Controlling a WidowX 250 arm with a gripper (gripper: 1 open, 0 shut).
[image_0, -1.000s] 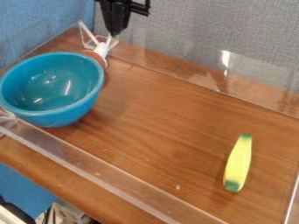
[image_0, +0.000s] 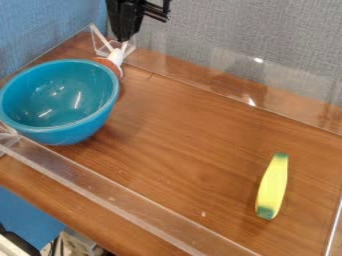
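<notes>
The black gripper (image_0: 131, 20) hangs at the top left of the camera view, above a white wire object with an orange base (image_0: 114, 52) in the back left corner. Its fingertips are dark and small, so whether the gripper is open or shut is hard to make out. A large blue bowl (image_0: 60, 110) stands at the left, in front of the white object. A yellow toy with green ends, like a banana or corn (image_0: 273, 185), lies at the right of the wooden table (image_0: 181, 150).
The middle of the table is clear. Clear strips run along the back and front edges. A blue padded wall (image_0: 34, 30) is at the left and a grey wall (image_0: 254, 45) at the back.
The gripper has shifted slightly at the top of the view. The bowl, white object and yellow toy have not moved.
</notes>
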